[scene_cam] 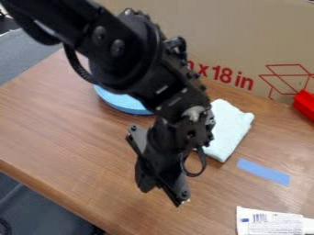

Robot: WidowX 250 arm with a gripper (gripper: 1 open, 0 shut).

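Note:
My black gripper point(160, 170) hangs low over the wooden table, left of the centre front; its fingers are shut as far as shows, with nothing visible between them. Behind the arm, a light blue plate point(117, 101) is mostly hidden. A folded white cloth point(230, 127) lies just right of the gripper, partly covered by it. A strip of blue tape point(263, 172) is on the table to the right.
A cardboard box point(245, 46) stands along the back. A red object point(304, 104) sits at the right edge, a white printed packet point(269, 222) at the front right. The table point(61, 128) is clear on the left.

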